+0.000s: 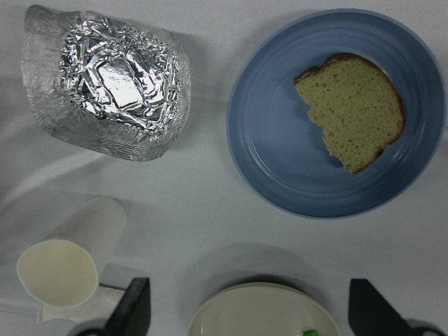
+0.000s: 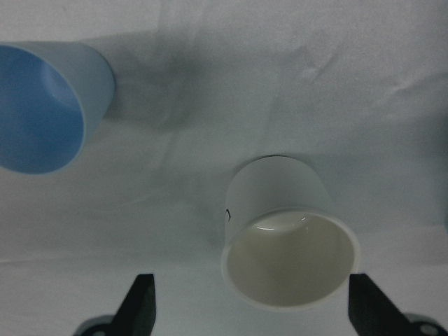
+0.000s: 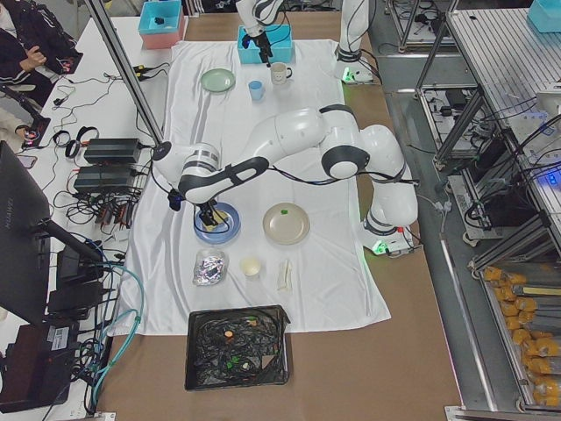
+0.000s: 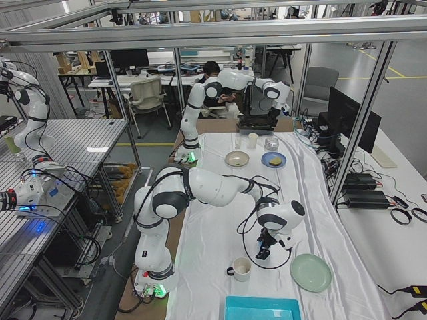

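Observation:
My left gripper stands open above the table, over a blue plate [image 1: 266, 133] holding a bread slice [image 1: 357, 119]. Beside them are a foil package [image 1: 112, 84], a pale cup [image 1: 59, 273] and a beige plate [image 1: 255, 315]. My right gripper is open above a white mug [image 2: 273, 189], with a light-blue cup [image 2: 91, 84] to its upper left in the right wrist view; nothing is between its fingers.
A green plate [image 4: 311, 273] and a cyan bin [image 4: 261, 307] share the right arm's end of the cloth. A dark tray [image 3: 202, 368] with assorted items stands at the other end. The cloth's middle is fairly clear.

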